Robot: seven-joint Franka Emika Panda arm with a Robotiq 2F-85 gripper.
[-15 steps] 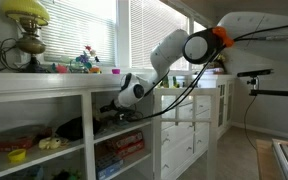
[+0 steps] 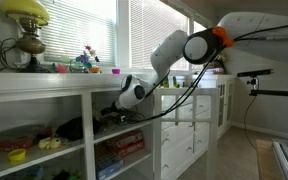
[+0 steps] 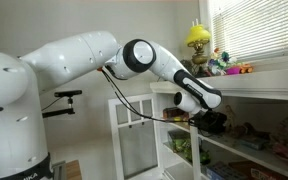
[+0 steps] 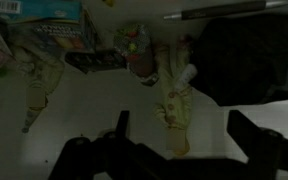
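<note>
My gripper stands open in the wrist view, its two dark fingers wide apart. Between and beyond them lies a pale doll-like figure (image 4: 174, 105), with nothing held. A second pale figure (image 4: 39, 85) is farther left. Beside the first one are a small colourful figure (image 4: 134, 45) and a black cloth-like thing (image 4: 249, 55). In exterior view 1 the white wrist (image 2: 134, 92) reaches into the open shelf; the fingertips are too dark to make out there.
Boxes (image 4: 49, 25) and a dark pen-like stick (image 4: 224, 10) lie near the wrist view's top edge. A white divider (image 2: 88, 135) parts the shelf bays. Stacked boxes (image 2: 121, 145) fill the lower shelf. Toys and a brass lamp (image 2: 31, 40) stand on top.
The wrist has tilted and shifted slightly in exterior view 1, and the cable hangs a little differently. The shelf's contents look unchanged.
</note>
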